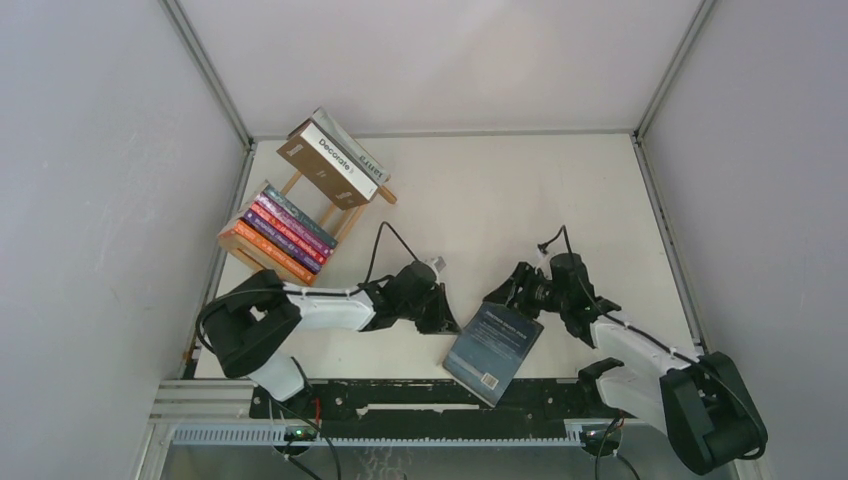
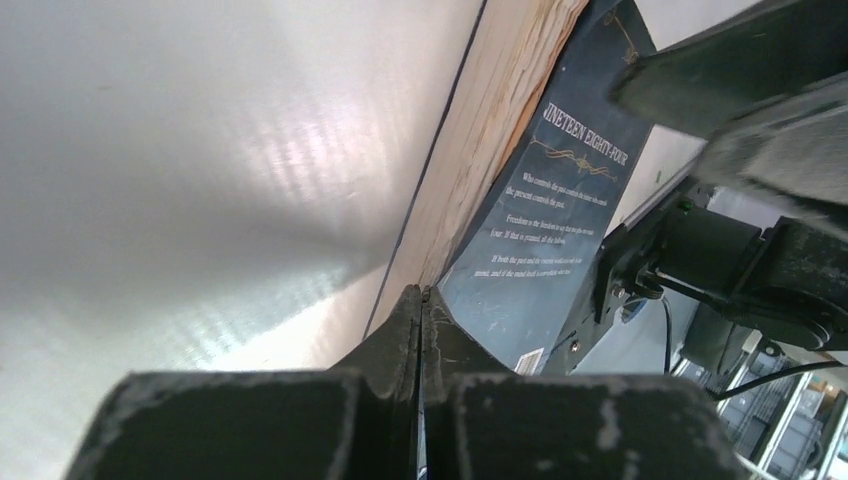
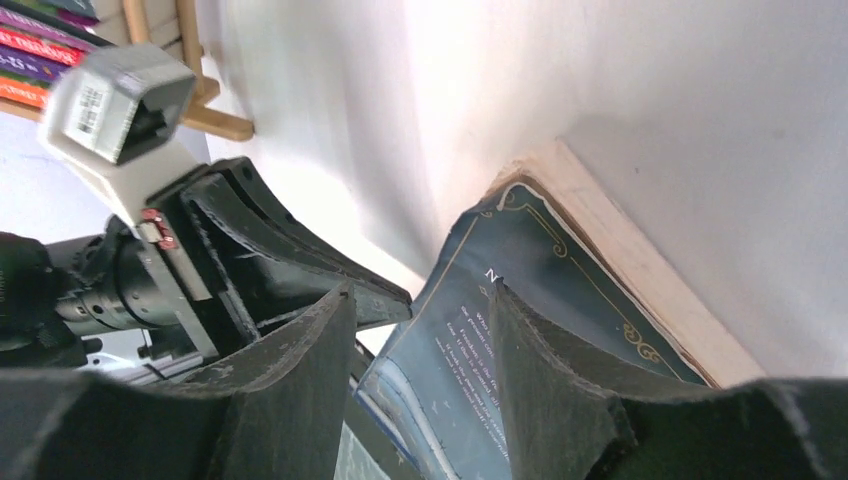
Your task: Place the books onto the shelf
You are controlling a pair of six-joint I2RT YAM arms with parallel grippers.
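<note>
A dark slate book [image 1: 490,355], titled Nineteen Eighty-Four in the left wrist view [image 2: 570,200], lies on the white table [image 1: 500,190] near the front edge, reaching over the dark rail. My left gripper [image 1: 448,326] is shut at the book's left side, its fingertips by the page edge [image 2: 480,120], nothing visible between them. My right gripper [image 1: 512,292] stands open over the book's far end; in the right wrist view its fingers [image 3: 300,400] are spread above the cover, nothing between them.
A wooden rack [image 1: 348,222] at back left holds upright books, including orange, purple, pink and teal spines [image 1: 285,233], and a brown Decorate book [image 1: 320,170]. The back middle and right of the table are clear.
</note>
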